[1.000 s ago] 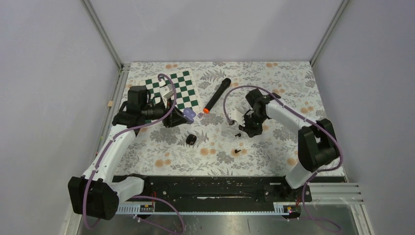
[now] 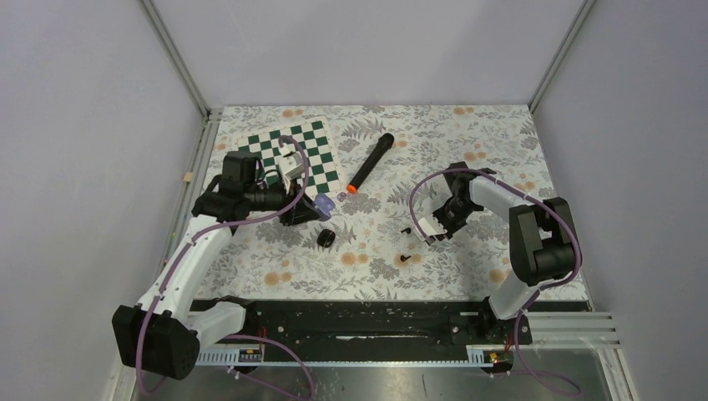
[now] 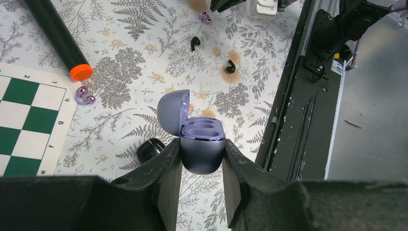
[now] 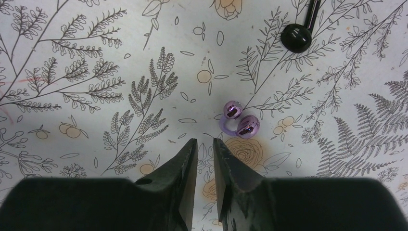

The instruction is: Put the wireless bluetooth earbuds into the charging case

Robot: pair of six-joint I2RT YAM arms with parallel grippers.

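My left gripper is shut on the lilac charging case point(image 3: 202, 144), whose lid stands open, showing empty-looking slots. Two small black earbuds, the upper point(image 3: 195, 42) and the lower point(image 3: 231, 67), lie apart on the floral table mid-right, also seen in the top view point(image 2: 405, 258). My right gripper hangs over the table to the right of them, slightly open with nothing between its fingertips; beyond them lies a purple two-bead item point(image 4: 248, 126), and a glossy black piece point(image 4: 296, 37) lies further off.
A black cylinder with orange end point(image 2: 371, 159) lies at the back middle. A green checkered mat point(image 2: 317, 142) is back left, with another purple bead item point(image 2: 341, 196) beside it. A black oval object point(image 2: 326, 238) lies below the held case. The front centre is fairly clear.
My left gripper with the case shifted slightly forward and down in the top view.
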